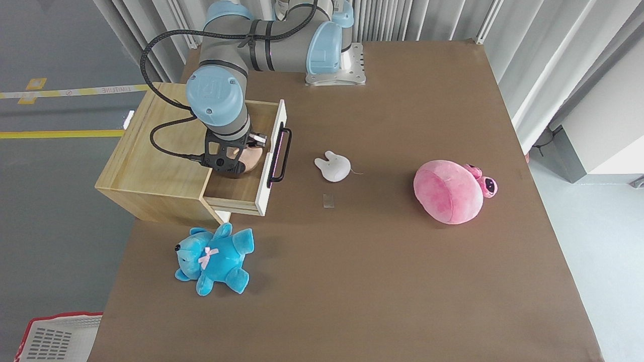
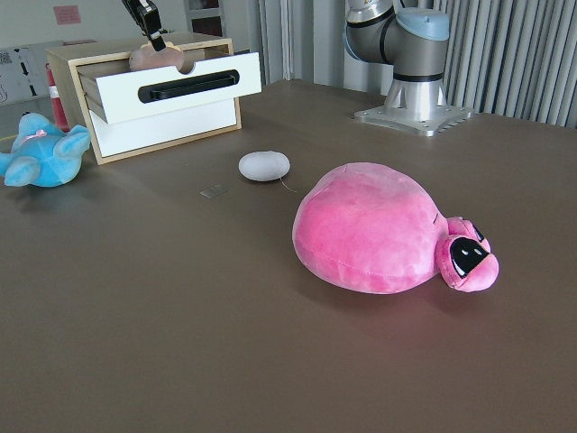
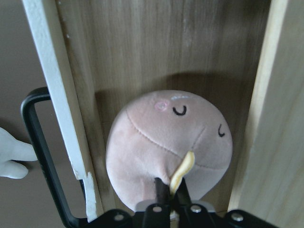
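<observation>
A round pale-pink plush point(image 3: 156, 137) with stitched eyes and a yellow strip is inside the pulled-out drawer point(image 3: 118, 42) of the wooden cabinet point(image 1: 145, 151), also seen in the left view. My gripper is over the drawer, its fingertips pinched on the plush around the yellow strip, where the fabric puckers. In the front view the gripper point(image 1: 235, 160) largely hides the plush.
A white mouse plush point(image 1: 333, 168) lies right of the drawer's black handle point(image 1: 284, 154). A blue bear point(image 1: 220, 259) lies below the cabinet, a large pink plush point(image 1: 447, 193) at right. The table's lower middle is clear.
</observation>
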